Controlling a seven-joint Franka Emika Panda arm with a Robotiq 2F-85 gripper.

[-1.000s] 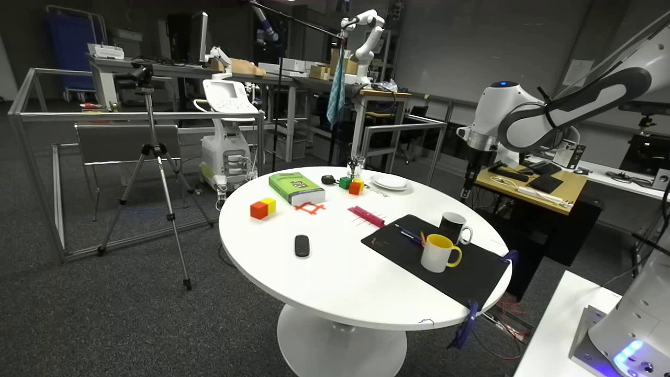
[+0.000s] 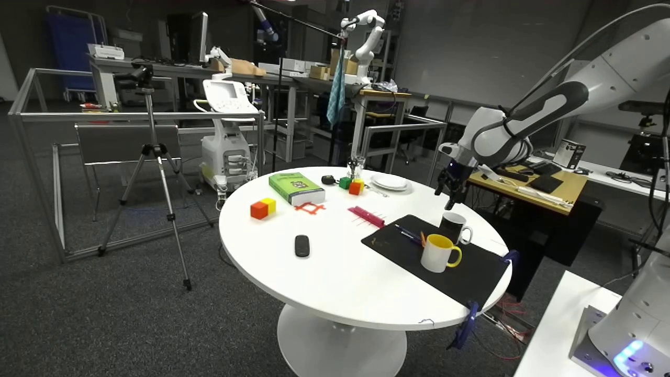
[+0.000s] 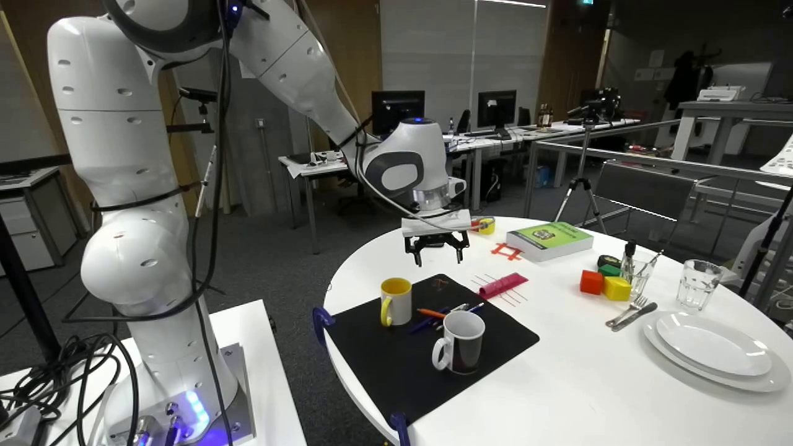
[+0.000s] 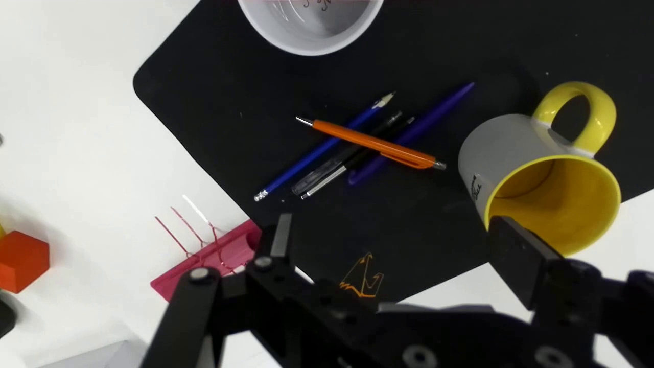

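My gripper (image 3: 438, 259) hangs in the air above the table, its two fingers wide apart and empty. In the wrist view its fingers (image 4: 512, 260) frame the black mat (image 4: 404, 227). A white mug with yellow inside and handle (image 4: 555, 178) stands by the right finger. Between the mugs lie several pens, among them an orange pen (image 4: 374, 142), a blue pencil (image 4: 319, 150) and a purple pen (image 4: 429, 125). The black-and-white mug (image 3: 461, 342) stands upright on the mat; only its rim is visible in the wrist view.
A pink holder (image 3: 503, 285) lies beside the mat. Farther off are a green book (image 3: 550, 236), a red cube (image 3: 591, 282), a yellow cube (image 3: 617, 288), glasses and white plates (image 3: 714, 343). Blue clamps (image 3: 321, 323) grip the table edge. Bare white tabletop lies around the dark mobile-like object (image 2: 302, 245).
In exterior view 1 my arm has moved left and inward, and the gripper has tilted and turned so both fingers show. The objects on the table have not moved.
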